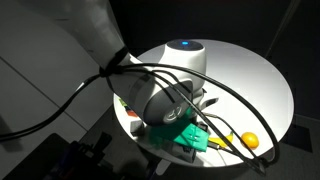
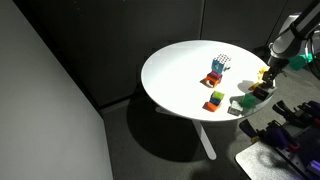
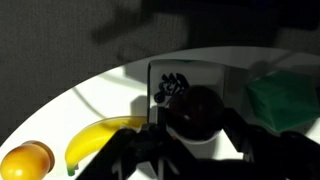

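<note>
In the wrist view a dark, round, plum-like object (image 3: 195,113) is between the fingertips of my gripper, which is shut on it. Behind it, from this camera, is a white square item (image 3: 165,78) with a black print, partly covered by the round object. I cannot tell whether the two touch. My arm and its green part (image 1: 172,133) hide the fingers in the first exterior view.
An orange (image 3: 27,161) and a yellow banana (image 3: 98,137) lie left of the gripper in the wrist view, a green block (image 3: 283,100) to the right. Stacked coloured blocks (image 2: 215,100) stand elsewhere on the white round table (image 2: 165,75). Its far side is mostly clear.
</note>
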